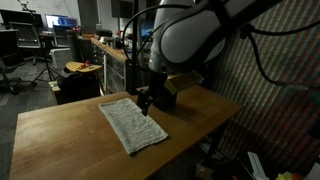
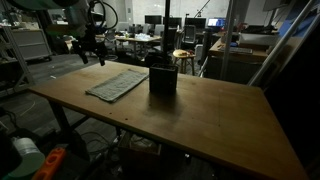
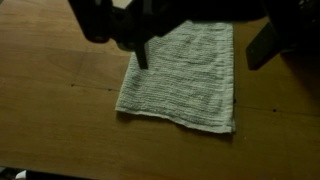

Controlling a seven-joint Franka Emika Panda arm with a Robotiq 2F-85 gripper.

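Observation:
A light grey ribbed towel (image 1: 133, 124) lies spread flat on the wooden table (image 1: 60, 140). In the second exterior view the same towel (image 2: 118, 86) rests on the left part of the table. My gripper (image 1: 144, 104) hangs above the towel's right side, clear of the cloth. Seen from the wrist, the towel (image 3: 185, 80) is below and between the dark fingers, which stand wide apart. The fingers are open and hold nothing. Part of the towel's far end is hidden behind the gripper in that view.
A black box-like object (image 2: 163, 80) stands on the table beyond the towel. The table's right half (image 2: 220, 115) is bare. Stools, chairs and desks fill the room behind, away from the tabletop.

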